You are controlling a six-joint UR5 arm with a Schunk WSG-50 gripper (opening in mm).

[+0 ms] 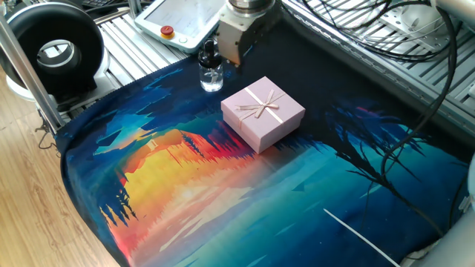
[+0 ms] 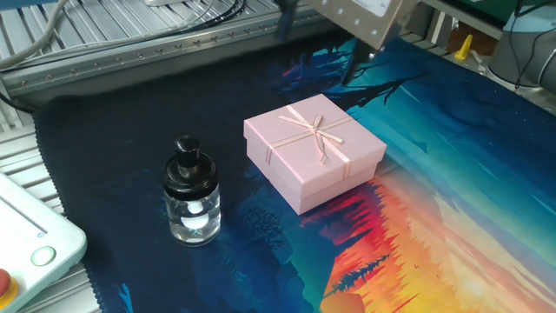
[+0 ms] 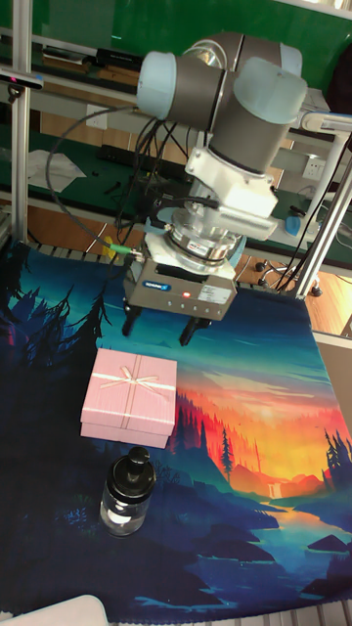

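Note:
A pink gift box (image 2: 314, 152) with a ribbon bow on its lid sits closed on the printed cloth (image 3: 244, 563). Next to it, a small gap away, a clear glass bottle (image 2: 193, 217) with a black cap stands upright; it also shows whole in exterior view 1. My gripper (image 3: 160, 330) hangs above the cloth, on the far side of the box in exterior view 3. Its two black fingers (image 3: 190, 332) are well apart, with nothing between them. In exterior view 2 the gripper is partly cut off by the top edge.
A teach pendant (image 1: 174, 22) with a red stop button lies on the slatted table beyond the cloth. A black ring-shaped object (image 1: 59, 55) stands at the left edge. Loose black cables (image 1: 390, 26) run at the upper right. The sunset-coloured part of the cloth is clear.

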